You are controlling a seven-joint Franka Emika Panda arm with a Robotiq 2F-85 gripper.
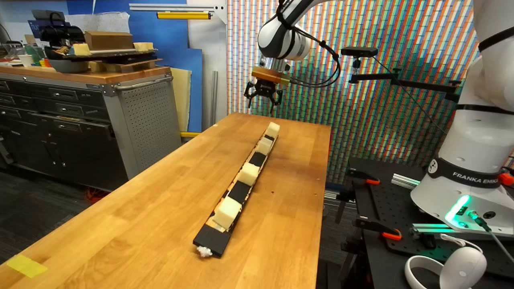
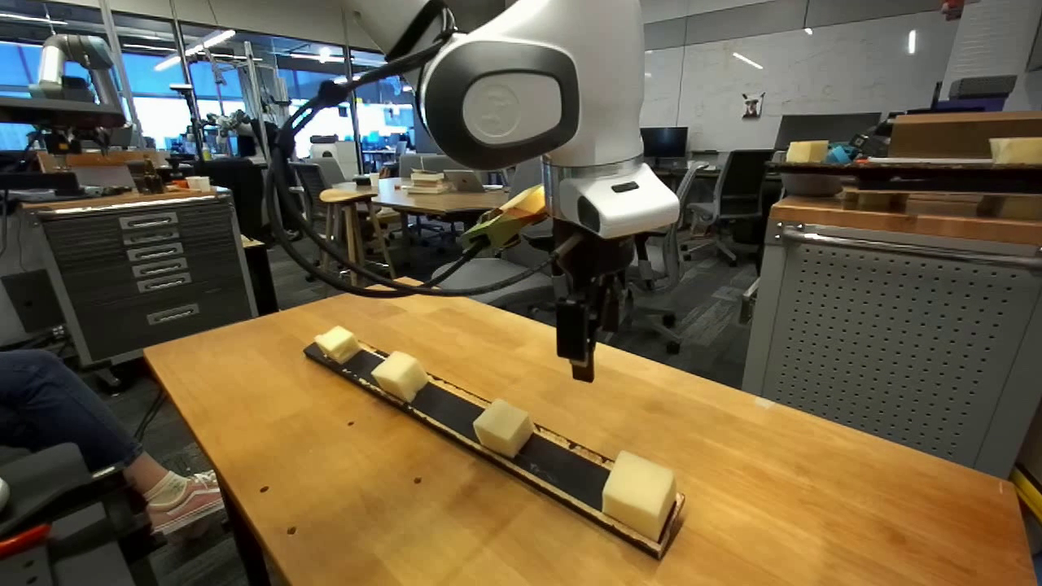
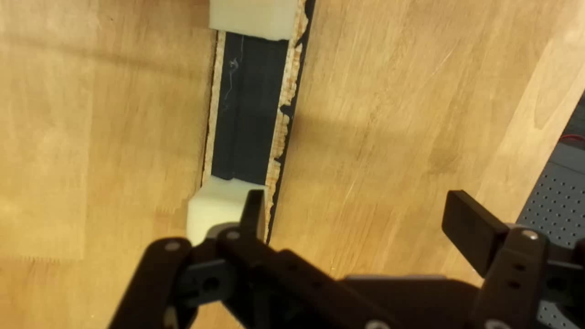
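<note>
A long black board [image 1: 239,192] lies flat on the table, its underside up, with several pale foam blocks spaced along it. The nearest foam block [image 1: 227,212] in exterior view 1 looks the largest; another foam block [image 2: 503,428] shows mid-board in exterior view 2. My gripper [image 1: 262,102] hangs above the table near the board's far end. In the wrist view its fingers [image 3: 253,213] are wide apart, open, with bare table between them. One finger overlaps a foam block [image 3: 222,207] in that view. A white rope end [image 1: 204,251] pokes out at the board's near end; the rest of the rope is hidden.
The wooden table [image 1: 284,226] is clear on both sides of the board. Yellow tape [image 1: 27,265] marks its near left corner. A tool cabinet [image 1: 139,110] stands beyond the left edge, and the robot's base is at the right.
</note>
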